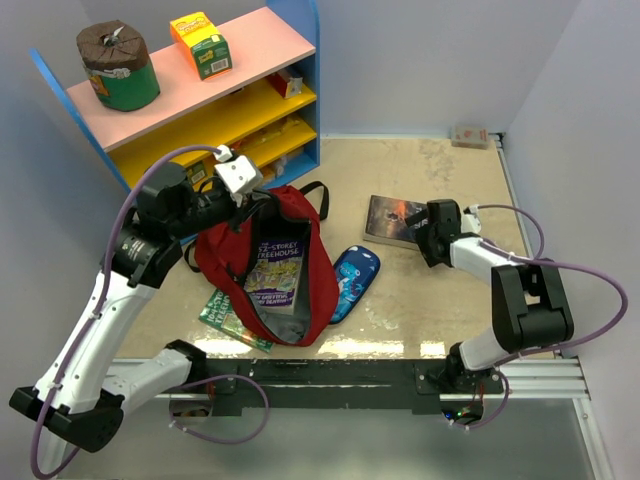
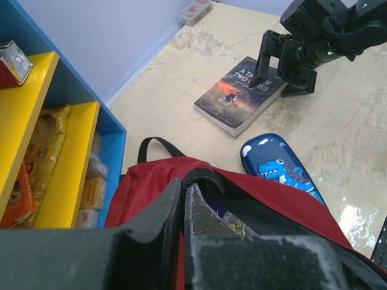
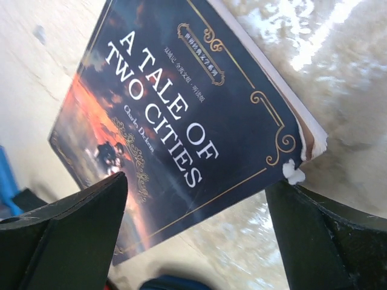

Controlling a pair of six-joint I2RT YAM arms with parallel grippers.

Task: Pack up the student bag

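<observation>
A red bag (image 1: 318,262) stands open on the floor, with a purple Treehouse book (image 1: 274,275) inside it. My left gripper is shut on the bag's upper rim, whose dark edging shows between its fingers. The dark book "A Tale of Two Cities" (image 3: 175,115) lies flat to the right of the bag. Over its right end is my right gripper, open, with its fingers (image 3: 75,241) apart and a corner of the book between them in view. The blue dinosaur pencil case (image 1: 354,282) rests beside the bag, and a green book (image 1: 228,318) lies partly under the bag.
A shelf unit (image 1: 185,103) with packets on it rises behind the bag at the left. A small clear box (image 1: 469,136) sits at the back right by the wall. Floor around the dark book is clear.
</observation>
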